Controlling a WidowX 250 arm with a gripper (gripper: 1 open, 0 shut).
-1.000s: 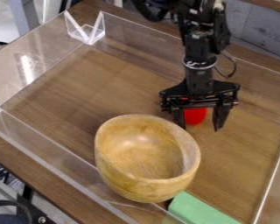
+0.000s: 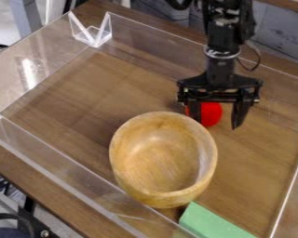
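My gripper (image 2: 211, 97) stands open over a red round object (image 2: 205, 115), with a dark finger on either side of it and the top of the object partly hidden by the gripper. A wooden bowl (image 2: 162, 159) sits on the table just in front of the gripper, to the lower left of the red object.
A green block (image 2: 216, 222) lies at the front right beside the bowl. Clear plastic walls border the wooden work surface (image 2: 83, 98), whose left part is free. A clear bracket (image 2: 90, 28) stands at the back left.
The gripper has risen slightly, showing a little more of the red object beneath it. The bowl appears shifted slightly to the right.
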